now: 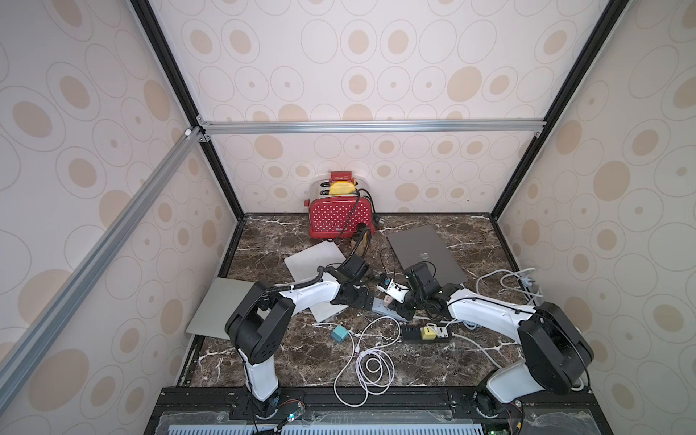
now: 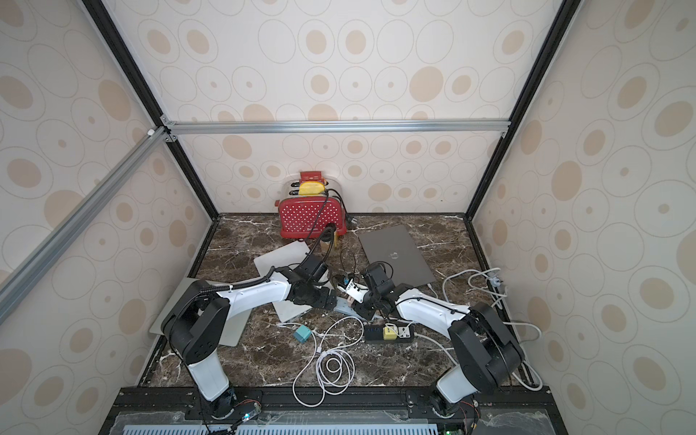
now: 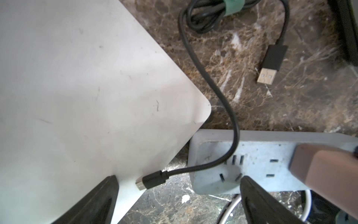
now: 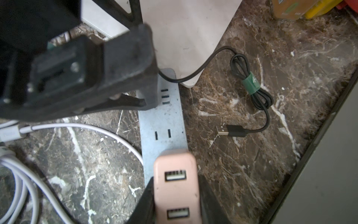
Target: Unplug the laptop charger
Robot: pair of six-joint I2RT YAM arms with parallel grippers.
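A pink charger (image 4: 175,194) with two USB ports sits at the end of a grey power strip (image 4: 160,123); my right gripper (image 1: 398,310) is shut on it, its dark fingers at both sides in the right wrist view. My left gripper is open over the other end of the strip (image 3: 212,149) and a white laptop's corner (image 3: 160,93), nothing held between its fingers. A black cable (image 3: 220,97) with a green tie crosses the strip, its small plug (image 3: 152,180) lying below and between the left fingers.
A red toaster (image 1: 340,217) stands at the back. A grey laptop (image 1: 427,250) lies back right, another (image 1: 217,304) at the left. A black strip with a yellow plug (image 1: 427,332), a teal cube (image 1: 339,332) and coiled white cables lie in front.
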